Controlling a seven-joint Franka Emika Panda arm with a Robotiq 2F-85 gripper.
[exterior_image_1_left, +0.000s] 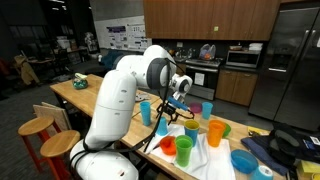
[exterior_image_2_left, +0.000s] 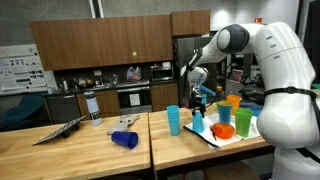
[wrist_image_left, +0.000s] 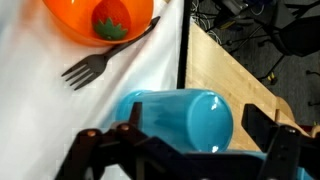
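In the wrist view, a blue cup (wrist_image_left: 165, 117) lies between the spread dark fingers of my gripper. My gripper is open, one finger on each side of the cup; whether either touches it cannot be told. In exterior view 1 the gripper (exterior_image_1_left: 173, 112) hangs low over the table, just above and beside the blue cup (exterior_image_1_left: 162, 127). Exterior view 2 has the blue cup (exterior_image_2_left: 198, 123) upright under the gripper (exterior_image_2_left: 203, 102).
A red-orange bowl (wrist_image_left: 75, 20) holding a strawberry (wrist_image_left: 111, 20) sits close by, with a black fork (wrist_image_left: 105, 60) beside it on white cloth. Green (exterior_image_1_left: 183, 150) and orange (exterior_image_1_left: 215, 133) cups stand to the right. A blue cup (exterior_image_2_left: 173, 120) stands left.
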